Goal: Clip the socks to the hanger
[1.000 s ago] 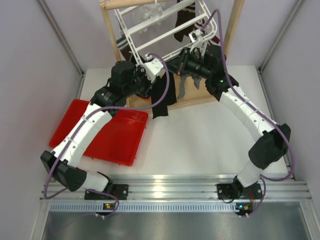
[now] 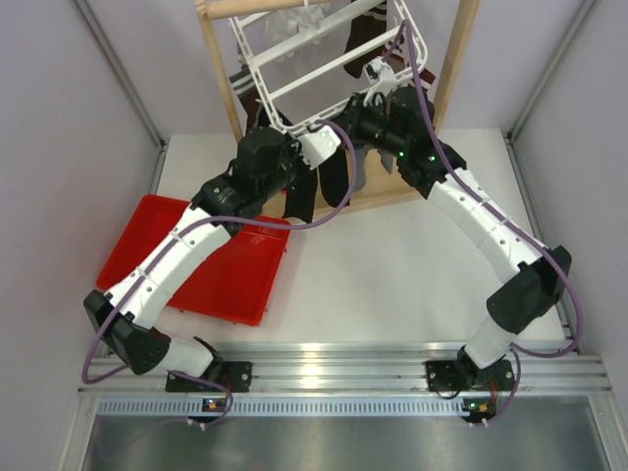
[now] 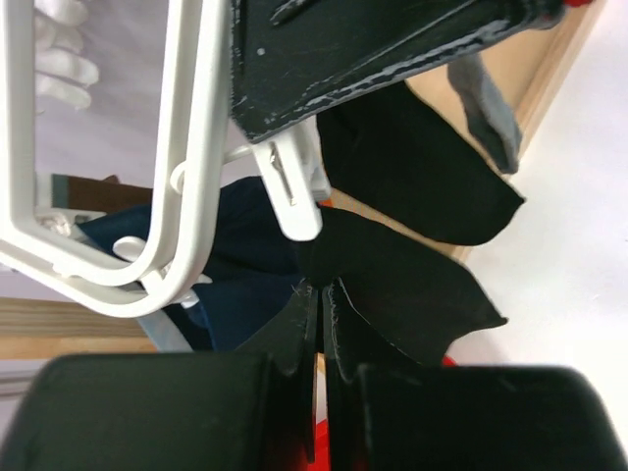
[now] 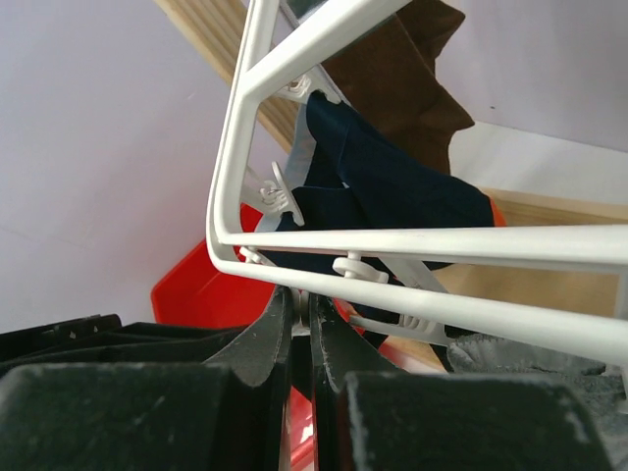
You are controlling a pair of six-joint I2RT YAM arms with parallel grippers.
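A white hanger rack (image 2: 316, 78) fills the top of the top view, with socks hanging from it. My right gripper is shut on a small white clip under the rack's front bar; in the left wrist view that clip (image 3: 291, 186) points downward beneath the dark right fingers (image 3: 383, 64). Just below the clip, my left gripper is shut with the edge of a black sock (image 3: 402, 285) at its fingertips. The sock's top lies close to the clip's lower end; whether it is inside the clip cannot be told. Another black piece (image 3: 417, 162) hangs behind.
A dark blue sock (image 4: 378, 177) and a grey sock (image 4: 525, 353) hang nearby on the rack. The red bin (image 2: 221, 280) stands to the left, under the left arm. Wooden posts (image 2: 456, 59) flank the rack, and the white table (image 2: 392, 275) is clear in front.
My left gripper has moved slightly right, nearer the right gripper, and the black sock now shows as two hanging pieces. The right gripper has shifted only a little at the front bar.
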